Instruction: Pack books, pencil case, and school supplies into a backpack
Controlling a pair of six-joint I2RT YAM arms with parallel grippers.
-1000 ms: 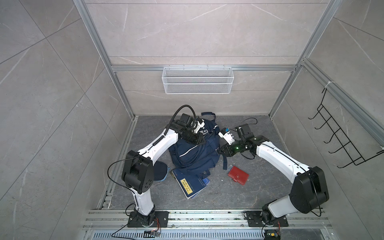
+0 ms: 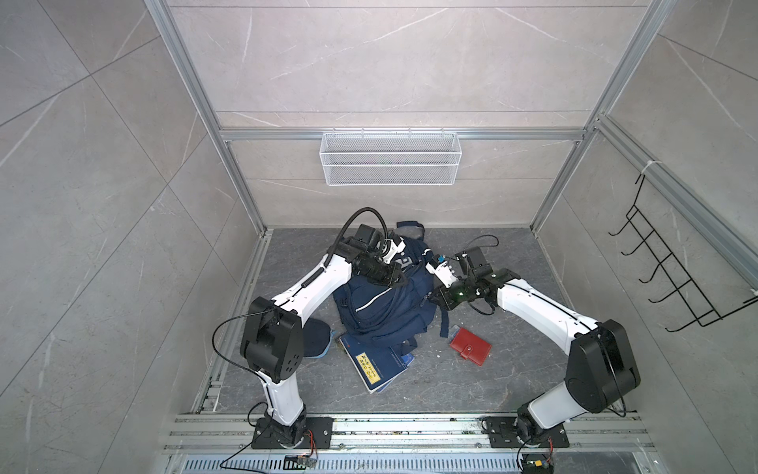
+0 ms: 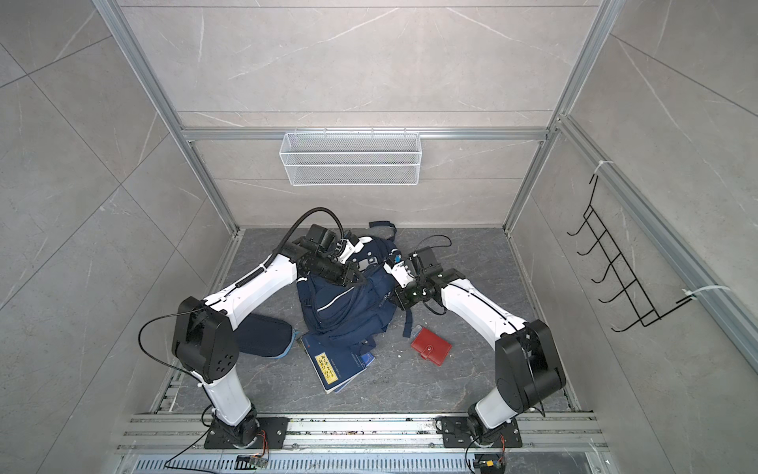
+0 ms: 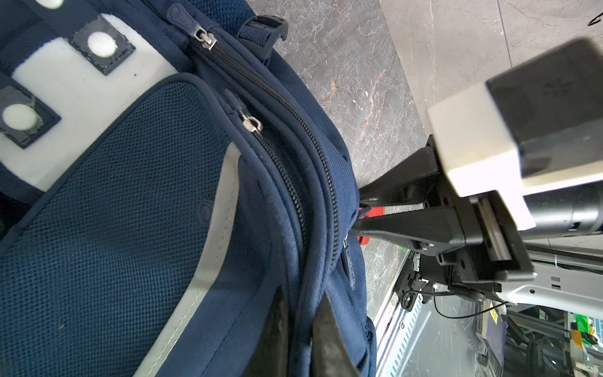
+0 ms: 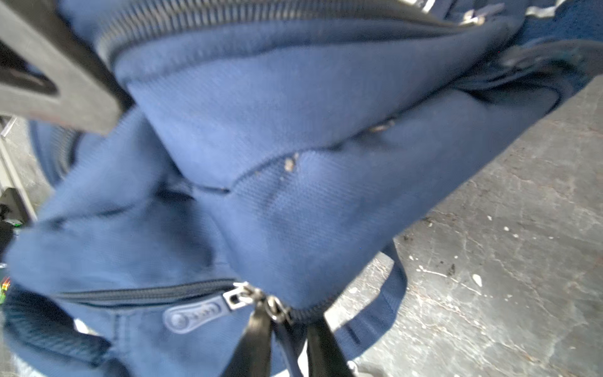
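The navy backpack (image 2: 371, 308) lies flat at the centre of the floor. My left gripper is shut on its zippered edge, seen in the left wrist view. My right gripper is at the bag's right side, its blurred fingertips either side of a dark zipper pull below metal sliders; whether it grips it cannot be told. Navy books with a yellow label (image 2: 368, 365) lie in front of the bag, a dark pencil case (image 3: 260, 335) to their left, and a red leather item (image 2: 470, 346) to the front right.
Bare floor (image 2: 521, 371) surrounds the red item. A white wire basket (image 2: 390, 170) is on the back wall and a black hook rack (image 2: 671, 273) on the right wall, both above the floor.
My right arm has moved slightly inward to the left, toward the bag's right side. The left arm and the items on the floor look unchanged.
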